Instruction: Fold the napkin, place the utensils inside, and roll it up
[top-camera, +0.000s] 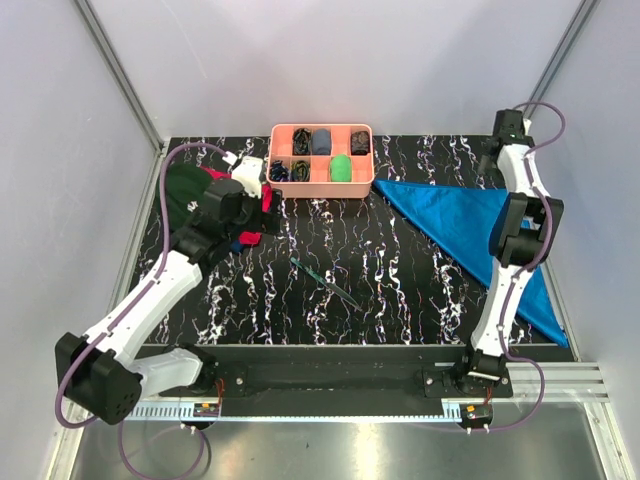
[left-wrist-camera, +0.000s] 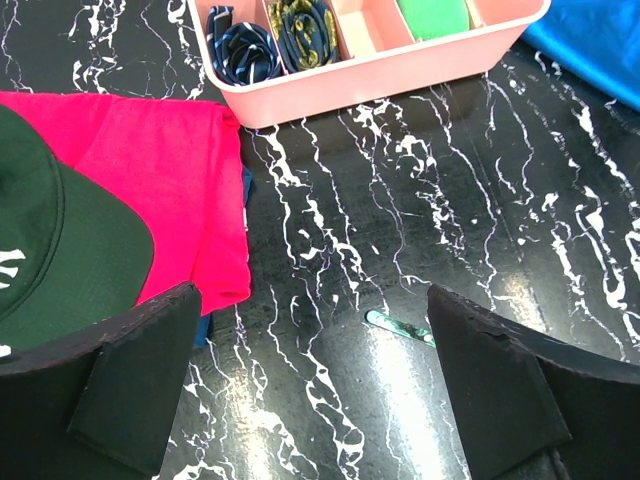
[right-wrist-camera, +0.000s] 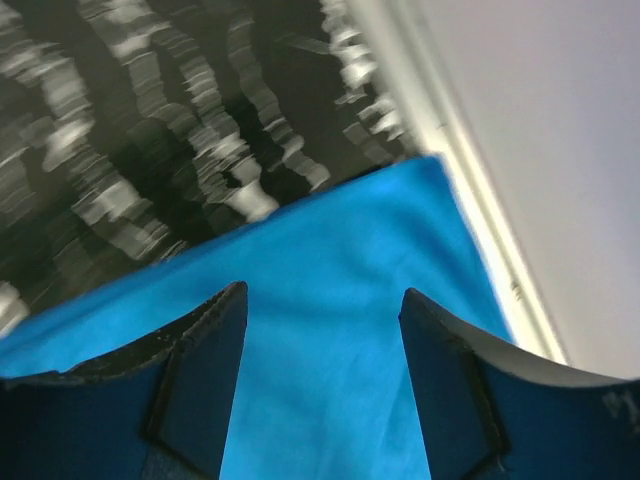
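The blue napkin (top-camera: 448, 220) lies on the marble table as a large triangle on the right, its far corner filling the right wrist view (right-wrist-camera: 320, 260). My right gripper is open over that corner, nothing between its fingers. A long, thin green utensil (top-camera: 325, 282) lies at centre table, its end (left-wrist-camera: 395, 325) showing in the left wrist view. My left gripper hangs open above the left side, empty, near a red cloth (left-wrist-camera: 185, 190) and a dark green cap (left-wrist-camera: 65, 250).
A pink divided box (top-camera: 320, 190) with rolled cloths and a green item stands at the back centre. The marble middle (top-camera: 390, 300) is mostly clear. Walls border the table at the back and both sides.
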